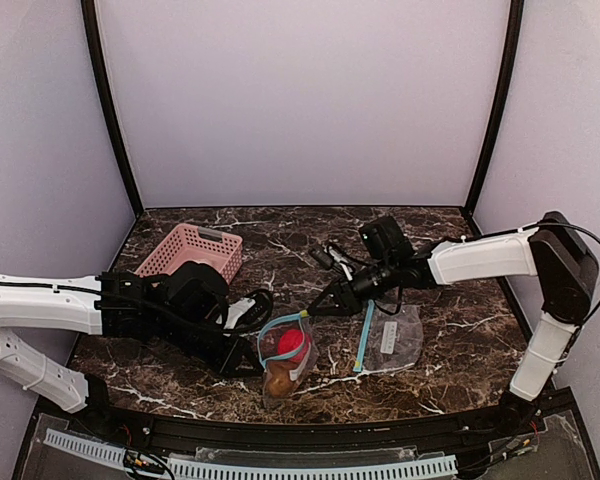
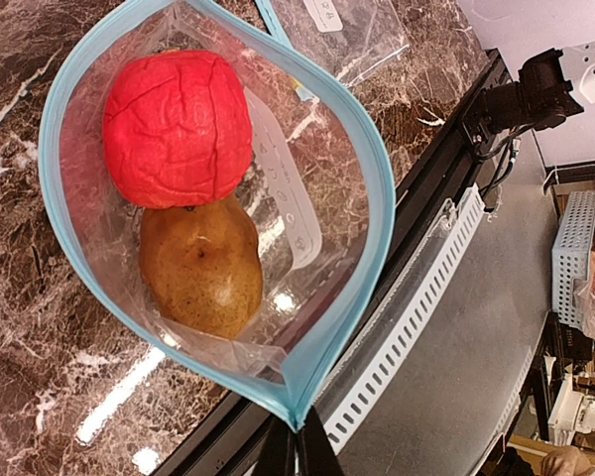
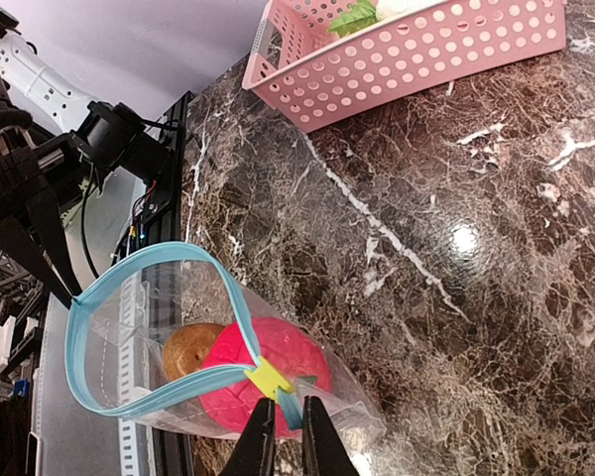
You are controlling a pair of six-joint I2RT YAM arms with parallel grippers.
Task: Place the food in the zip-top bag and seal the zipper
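Observation:
The clear zip top bag hangs with its blue-rimmed mouth spread wide between my two grippers. Inside it lie a red round food item and a brown potato-like one, touching each other. My left gripper is shut on one end of the blue rim. At the opposite end, my right gripper is shut on the blue tip of the rim, just past the yellow zipper slider. The bag's lower part is seen only through its film in the right wrist view.
A second clear bag lies flat on the marbled table to the right, under the right arm. The pink basket at the back left holds something green and something white. Open table lies between basket and bag.

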